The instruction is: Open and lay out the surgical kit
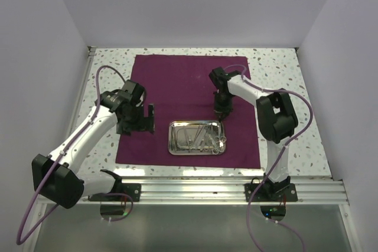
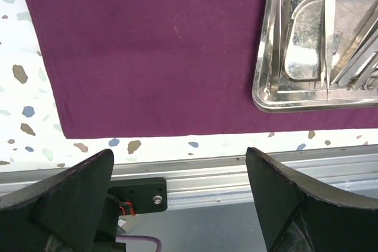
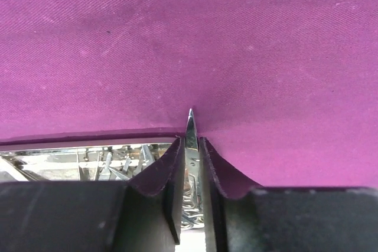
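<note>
A steel tray (image 1: 172, 138) of surgical instruments lies on a purple cloth (image 1: 177, 87). In the right wrist view, my right gripper is at the tray's right end, its fingers close around a pointed metal instrument (image 3: 191, 125); whether they grip it is unclear. In the top view that gripper (image 1: 221, 114) is just above the tray's back right corner. My left gripper (image 1: 146, 118) stands open left of the tray; in the left wrist view nothing is between its fingers, and a scalpel-like handle (image 2: 329, 16) and other instruments show in the tray (image 2: 263, 87).
The speckled table (image 1: 277, 69) borders the cloth. The cloth's back half and its front left are clear. A metal rail (image 1: 177, 187) runs along the front edge.
</note>
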